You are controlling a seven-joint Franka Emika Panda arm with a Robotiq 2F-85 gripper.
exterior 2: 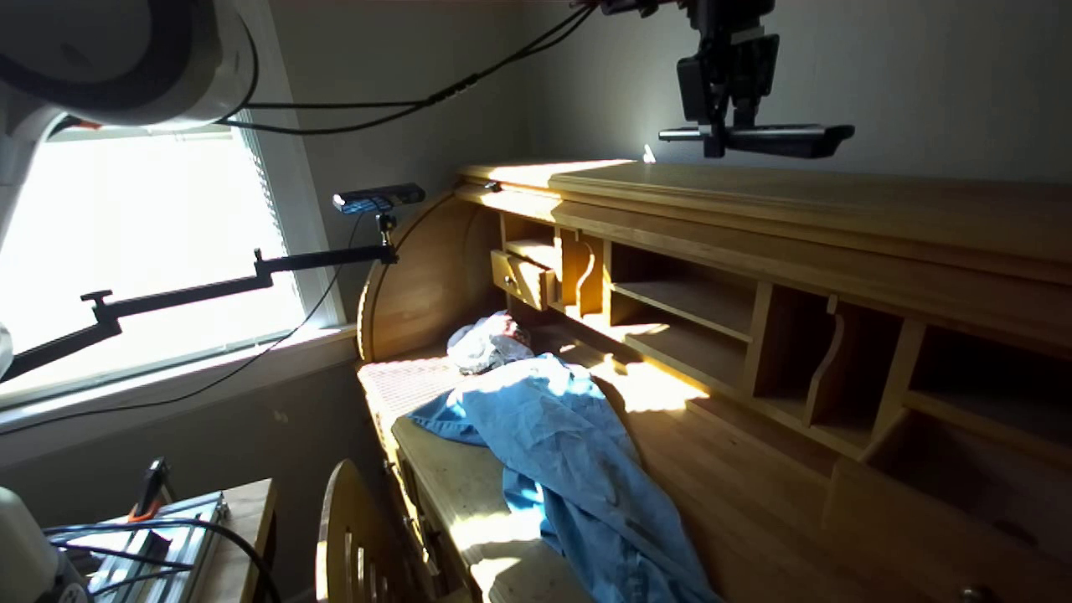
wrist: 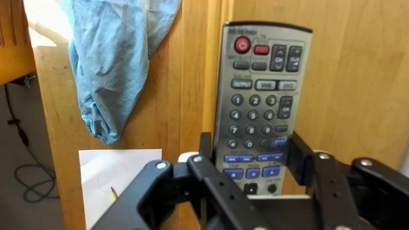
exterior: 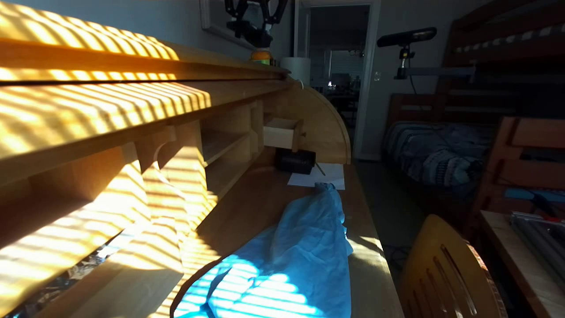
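Held above the desk's top shelf is a grey remote control (wrist: 253, 111) with red, dark and blue buttons. My gripper is shut on it, one finger at each long side near the blue buttons. In exterior view 2 the remote (exterior 2: 789, 139) lies roughly level across the gripper (exterior 2: 725, 131), with a gap between it and the desk top (exterior 2: 864, 191). Exterior view 1 shows the gripper (exterior: 258, 32) and the dark remote (exterior: 249, 32) at the upper middle, over the far end of the top.
A blue cloth (exterior 2: 573, 432) is spread over the desk surface. Beyond it are white paper (exterior: 331, 177) with a pencil and a black box (exterior: 295, 161). Two small drawers stand open. An orange-lidded container (exterior: 261, 55) is on the top shelf near the gripper.
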